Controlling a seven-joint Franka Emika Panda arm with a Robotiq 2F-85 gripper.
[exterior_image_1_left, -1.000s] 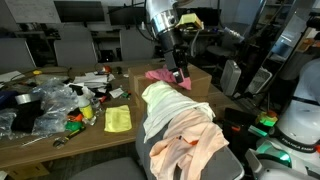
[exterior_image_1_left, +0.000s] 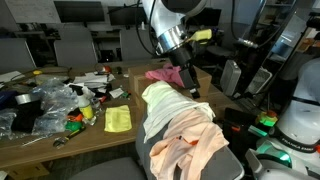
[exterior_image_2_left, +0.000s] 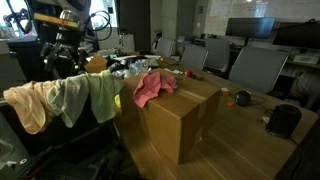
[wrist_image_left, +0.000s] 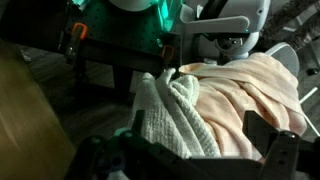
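A peach cloth (exterior_image_1_left: 185, 146) and a whitish cloth (exterior_image_1_left: 163, 106) are draped side by side over a grey chair. From the other side, the peach cloth (exterior_image_2_left: 28, 106) and the pale whitish cloth (exterior_image_2_left: 92, 96) hang over the chair's back. My gripper (exterior_image_1_left: 190, 88) points down above them, near where the two meet. In the wrist view, the whitish cloth (wrist_image_left: 172, 118) and the peach cloth (wrist_image_left: 240, 98) lie below my gripper. Its dark fingers (wrist_image_left: 268, 145) stand wide apart, so it is open and holds neither cloth.
Behind the chair, a pink cloth (exterior_image_2_left: 153, 88) lies on a cardboard box (exterior_image_2_left: 182, 122). The wooden table (exterior_image_1_left: 60, 152) carries a yellow cloth (exterior_image_1_left: 118, 119), plastic bags and small items on its left side. A control box with cables stands at the right.
My gripper has come down and slightly to the right, closer to the cloths on the chair. The cloths look unmoved.
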